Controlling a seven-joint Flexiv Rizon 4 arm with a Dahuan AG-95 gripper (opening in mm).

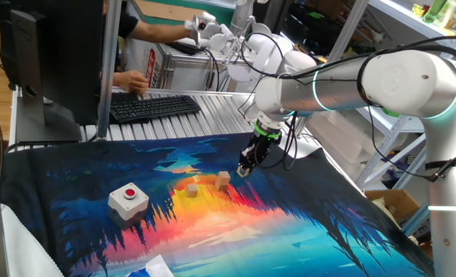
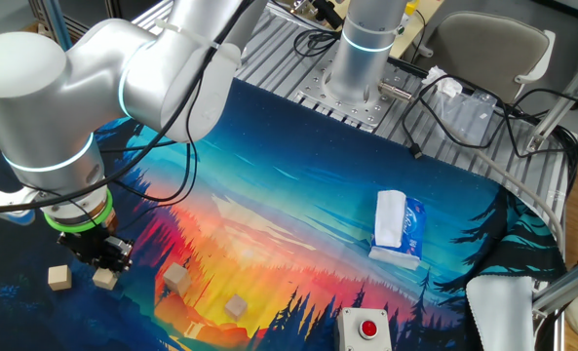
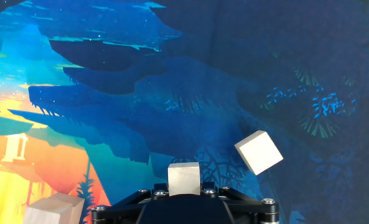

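Observation:
At the fingertips of my gripper is a small pale wooden block [image 3: 184,177], with a black finger close against each side. In exterior view 2 that block [image 2: 104,280] shows just under the gripper [image 2: 109,261], low over the dark cloth; whether it touches the cloth is unclear. A second wooden block [image 3: 259,152] lies apart, to the right in the wrist view. A larger block [image 1: 222,181] and a smaller cube [image 1: 192,189] rest on the orange part of the cloth, left of the gripper [image 1: 244,168] in exterior view 1.
A grey box with a red button [image 1: 128,204] stands on the printed cloth [image 1: 212,238]. A tissue pack [image 2: 399,229] lies nearer the robot's base. Beyond the cloth are a keyboard [image 1: 154,108], a monitor [image 1: 54,69] and a person's arm [image 1: 162,32]. Mid-cloth is mostly clear.

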